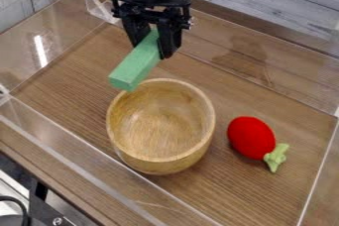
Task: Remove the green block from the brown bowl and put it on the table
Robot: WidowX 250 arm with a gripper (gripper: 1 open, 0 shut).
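Note:
The green block (137, 63) hangs tilted from my gripper (151, 44), which is shut on its upper end. Its lower end overlaps the far left rim of the brown bowl (201, 131) in the camera view, and the block looks raised above the rim. Inside, the bowl is empty. The dark fingers hide the top of the block.
To the right of the bowl lies a red vegetable-like toy (251, 138) with a green stem. Bare wooden table (66, 81) is clear on the left and along the back right. A clear strip edge runs along the left front.

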